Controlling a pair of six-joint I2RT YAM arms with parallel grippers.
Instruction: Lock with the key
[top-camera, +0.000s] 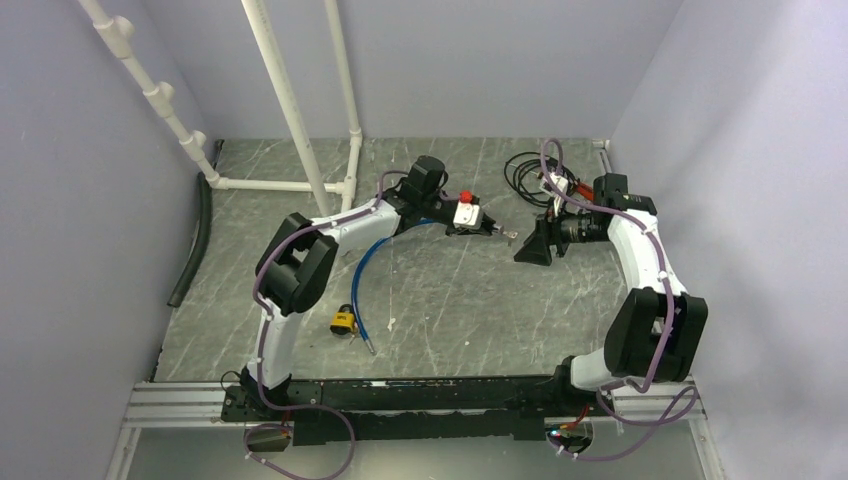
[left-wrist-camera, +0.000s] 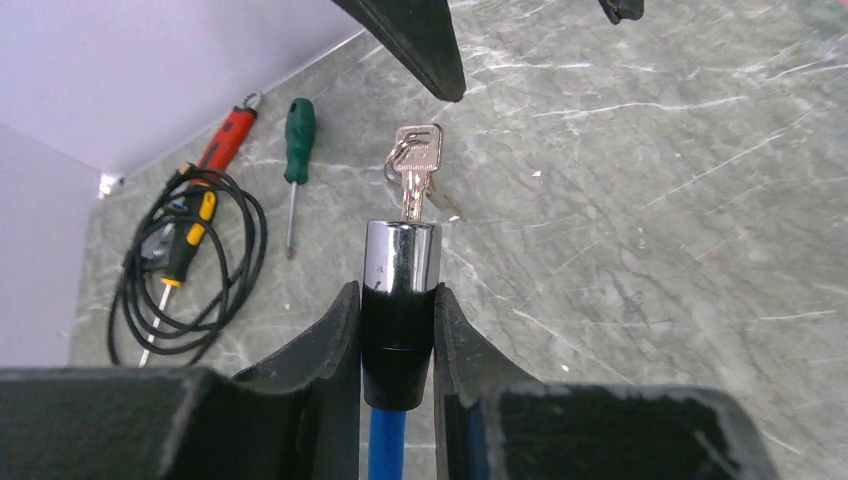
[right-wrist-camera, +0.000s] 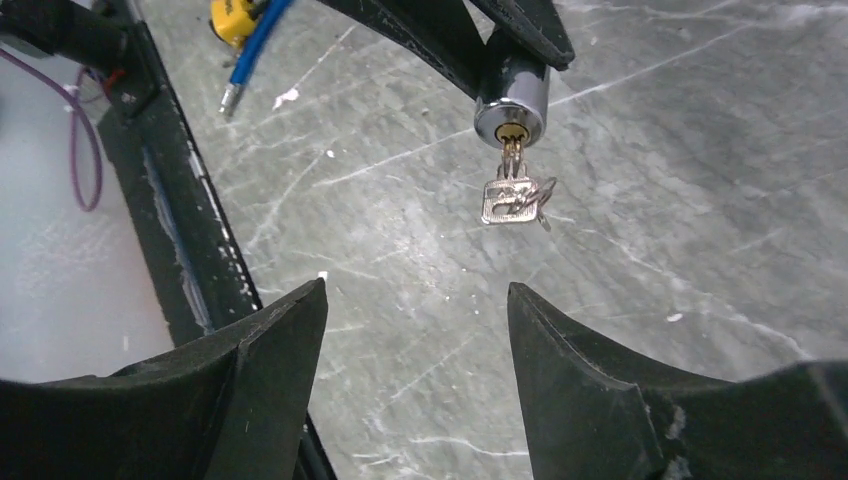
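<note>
A blue cable lock's chrome-and-black end (left-wrist-camera: 400, 270) is held between the fingers of my left gripper, which touch it on both sides. From its keyhole a silver key (right-wrist-camera: 510, 200) sticks out, with a small ring and a second key hanging from its head. My right gripper is open and empty, apart from the key, its fingers spread wide. One right finger (left-wrist-camera: 425, 50) appears above the key in the left wrist view. From the top, my right gripper (top-camera: 537, 248) lies just right of the key (top-camera: 510, 236). How far the key is turned cannot be told.
The blue cable (top-camera: 357, 290) curves forward across the table near a yellow padlock (top-camera: 343, 321). Behind the right arm lie a coiled black cable (top-camera: 522, 180), a red-handled tool (left-wrist-camera: 228, 138) and a green screwdriver (left-wrist-camera: 300, 135). White pipes (top-camera: 350, 170) stand at the left back. The middle front is clear.
</note>
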